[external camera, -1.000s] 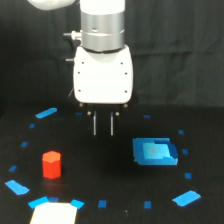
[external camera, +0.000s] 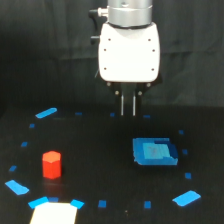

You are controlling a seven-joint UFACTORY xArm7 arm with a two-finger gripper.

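High over the dark table, my gripper (external camera: pixel 128 114) points straight down. Its two thin fingers stand a small gap apart, and nothing shows between them. Below and to the right sits a blue square tray (external camera: pixel 138 145) with a lighter blue patch (external camera: pixel 157 151) in its middle. Over at the left, a red block (external camera: pixel 52 165) lies on the table, well apart from the gripper.
Small blue squares and light blue strips (external camera: pixel 186 198) mark the black table. A pale, cream-coloured shape (external camera: pixel 53 214) is cut off by the bottom edge at the left. Between block and tray the table is clear.
My gripper has moved right and up in the view, toward the tray's side. Its fingers appear closer together than before. The red block and the tray have not moved.
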